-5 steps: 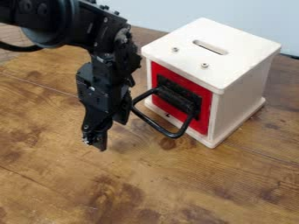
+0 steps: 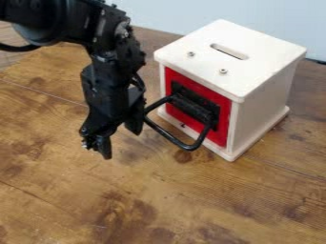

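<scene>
My black gripper (image 2: pixel 99 143) hangs low over the wooden table, left of a white wooden box (image 2: pixel 256 91) with a slot and two screws on top. The box's front is red (image 2: pixel 219 136), with a black fitting (image 2: pixel 192 103) and a bent black tube handle (image 2: pixel 188 143) sticking out from it toward the arm. The gripper's fingertips point down, apart from the handle's lower bend; whether they are open or shut is hard to make out.
The wooden table (image 2: pixel 152 205) is bare in front and to the left of the gripper. A pale wall stands behind the box at the upper right.
My gripper has shifted slightly left and up over the last second, its wrist tilting a little. The box and handle look unchanged.
</scene>
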